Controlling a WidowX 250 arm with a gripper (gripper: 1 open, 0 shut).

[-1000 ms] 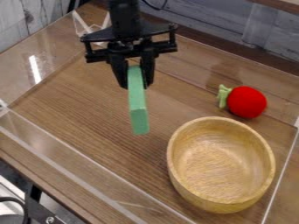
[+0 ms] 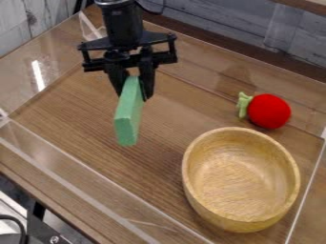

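My black gripper (image 2: pixel 130 76) is in the upper middle-left of the camera view, shut on a mint-green elongated block (image 2: pixel 126 114) that hangs from it, angled slightly. The arm rises out of the top of the frame. Whether the block's lower end touches the wooden surface is hard to tell.
A round yellow wooden bowl (image 2: pixel 239 178) stands empty at the lower right. A red tomato-like object (image 2: pixel 270 111) with a green top lies to the right. The wooden table (image 2: pixel 76 152) is clear at the left and lower left. Dark cable shows at the bottom-left corner.
The gripper, with the green block in it, has moved to the left across the view over the last second. The bowl and red object have stayed in place.
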